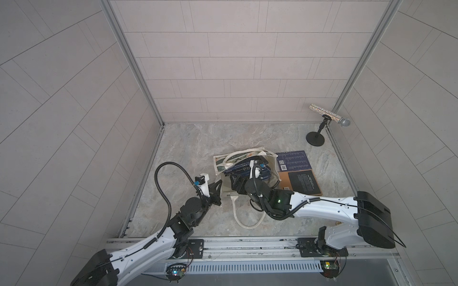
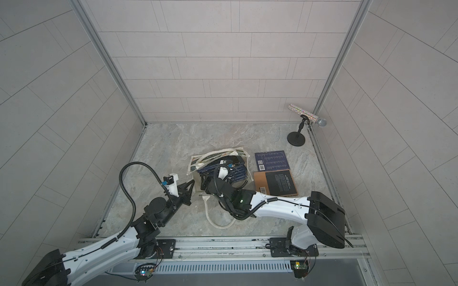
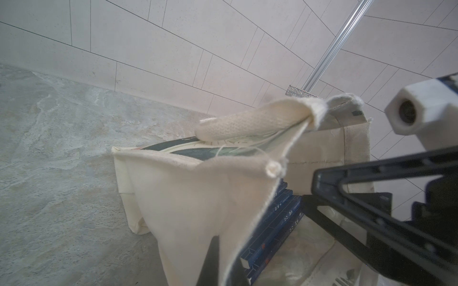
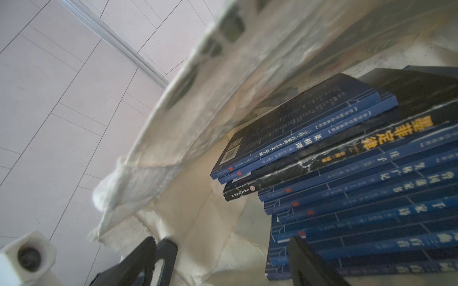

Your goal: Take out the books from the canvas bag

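The cream canvas bag (image 1: 219, 162) lies open on the floor, holding a stack of blue and black books (image 4: 343, 143) with spines facing out in the right wrist view. My left gripper (image 1: 215, 190) is shut just left of the bag, the bag's cloth edge pinched between its fingers. My right gripper is over the bag's front opening, fingers apart and facing the stack's end, nothing seen between them. In the top views the right arm hides part of the books.
A blue book (image 1: 295, 159) and an orange-and-black book (image 1: 300, 183) lie right of the bag. A microphone on a stand (image 1: 314, 138) is at the back right. The left floor is clear.
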